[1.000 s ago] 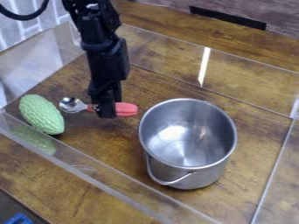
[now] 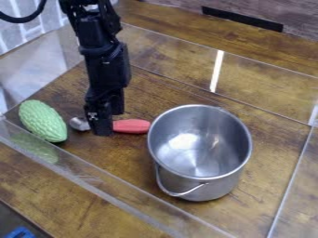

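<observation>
My black gripper (image 2: 99,123) is low over the wooden table, open, around the middle of a spoon with a red handle (image 2: 130,125) and a metal head (image 2: 78,124) that lies on the wood. Whether the fingers touch it is hard to tell. A green textured vegetable toy (image 2: 41,120) lies to the left. A stainless steel pot (image 2: 199,152) with a wire handle stands to the right.
Clear panels edge the wooden work surface (image 2: 162,79) at left, front and right. The area behind the pot and toward the back is bare wood.
My gripper has shifted left and down along the spoon, and the spoon now sits lower in the view, its fingers now open around it.
</observation>
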